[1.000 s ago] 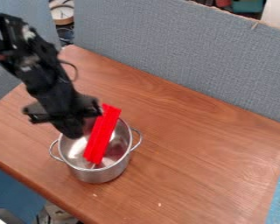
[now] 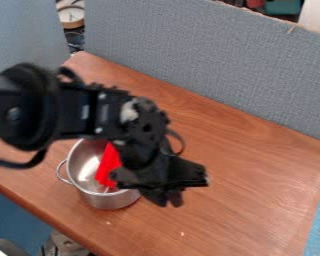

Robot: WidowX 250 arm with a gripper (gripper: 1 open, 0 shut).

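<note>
A steel pot (image 2: 85, 176) with side handles stands on the wooden table at the lower left, partly hidden behind my arm. A red object (image 2: 107, 164) is inside the pot, mostly covered by the arm. My black gripper (image 2: 174, 194) is at the pot's right side, blurred; its fingers point down, and nothing shows between them. It looks shut, though the blur hides detail.
The wooden table (image 2: 250, 170) is clear to the right and behind, with a blue tape strip (image 2: 318, 220) at its right edge. Grey padded walls (image 2: 203, 70) bound the back and left.
My gripper has moved right and down, from left of the pot across it to its right side. The red object is now largely hidden by the arm.
</note>
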